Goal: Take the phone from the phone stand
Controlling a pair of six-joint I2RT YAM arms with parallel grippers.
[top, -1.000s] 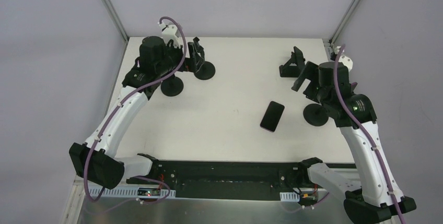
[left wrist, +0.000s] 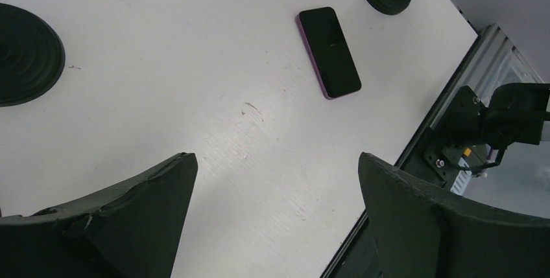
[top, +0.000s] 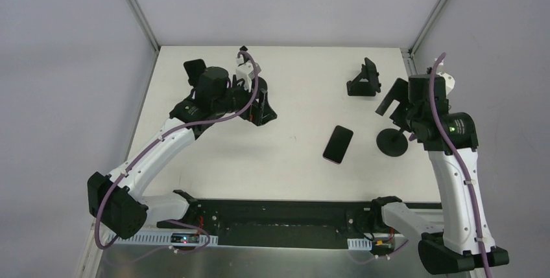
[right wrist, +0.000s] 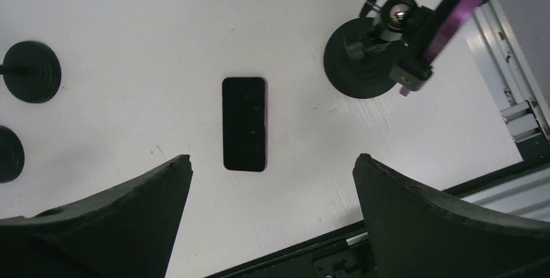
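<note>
A black phone (top: 338, 144) with a purple edge lies flat on the table, right of centre, touching no stand. To its right stands a round-based black stand (right wrist: 357, 64). A flat dark slab with a purple side (right wrist: 457, 15) sits tilted at this stand's head; it looks like another phone, partly cut off by the view's edge. Over the left half of the table my left gripper is open, with only bare tabletop between its fingers. My right gripper hangs open and empty above the right side, partly covering that stand in the top view.
An angular black stand (top: 364, 80) is at the back right. Two more round-based stands (right wrist: 32, 70) stand at the left, mostly hidden by the left arm in the top view. The table's middle is clear. A wall and metal rail border the right side.
My left gripper has moved right and toward the front of the table. The right gripper has shifted a little to the right. Phone and stands have stayed where they were.
</note>
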